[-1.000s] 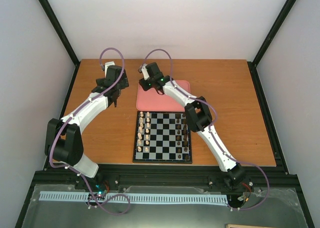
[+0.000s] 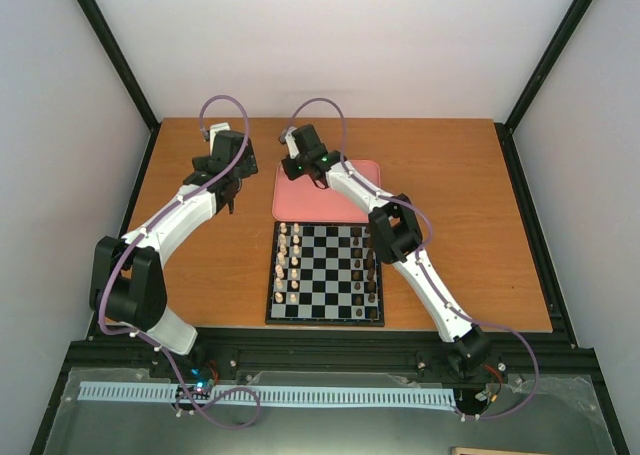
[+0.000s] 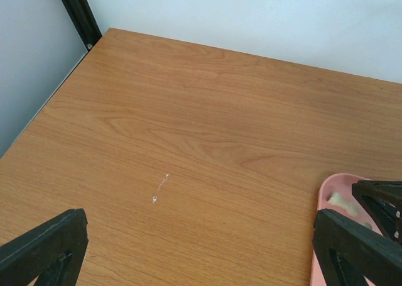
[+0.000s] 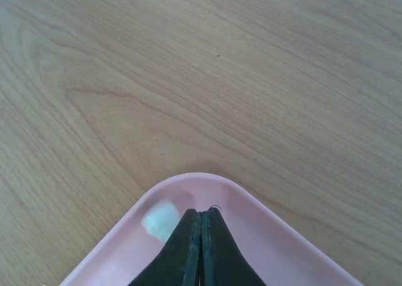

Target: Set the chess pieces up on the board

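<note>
White pieces [image 2: 281,272] stand in two columns along the left side of the chessboard [image 2: 325,275]; dark pieces [image 2: 357,275] line its right side. Behind the board lies a pink tray [image 2: 320,207]. One pale piece [image 4: 161,220], blurred, is tumbling in the tray's corner. My right gripper is over that corner, its fingers closed together just right of the pale piece. Nothing shows clearly between them; a thin dark curl appears at their tips. Left of the tray, above bare wood, my left gripper is open and empty.
Wooden table [image 2: 460,215] is clear to the right of the tray and board, and also at the back. Both grippers are fairly close together near the tray's back left corner. Walls enclose the table at the back and sides.
Almost nothing differs in the top view; the right gripper has shifted very slightly at the tray's back left corner. The left arm and the board look the same.
</note>
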